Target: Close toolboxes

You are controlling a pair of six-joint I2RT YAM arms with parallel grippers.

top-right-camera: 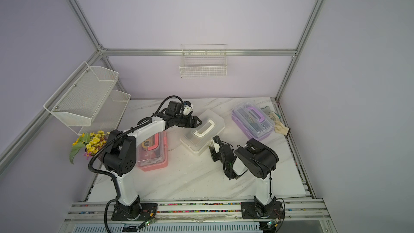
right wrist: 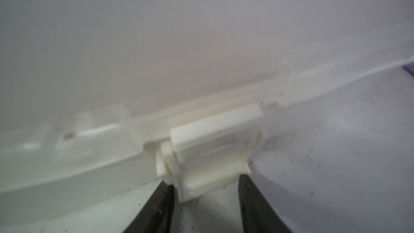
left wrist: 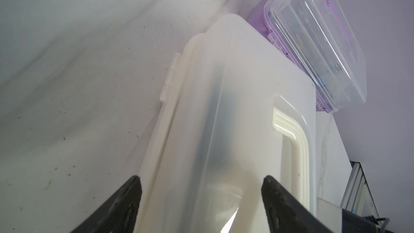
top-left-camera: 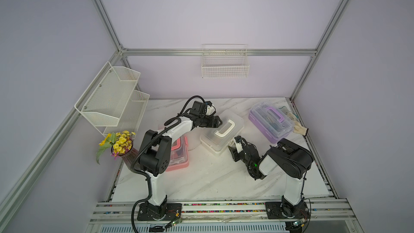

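Note:
The white translucent toolbox (top-left-camera: 222, 138) sits mid-table, lid down. My left gripper stands open over its lid, beside the white handle (left wrist: 293, 146). My right gripper is low at the box's front right side, its fingers part open just under a white latch (right wrist: 215, 129), which hangs out from the rim; I cannot tell whether they touch it. A purple toolbox (top-left-camera: 269, 120) lies at the right with its lid down. A pink toolbox (top-right-camera: 151, 157), lid down, is partly behind my left arm.
A glove (top-right-camera: 279, 125) lies at the right edge beside the purple box. Flowers in a vase (top-left-camera: 127, 151) stand at the left, below wire shelves (top-left-camera: 112, 95). A wire basket (top-left-camera: 224, 60) hangs on the back wall. The front middle of the table is clear.

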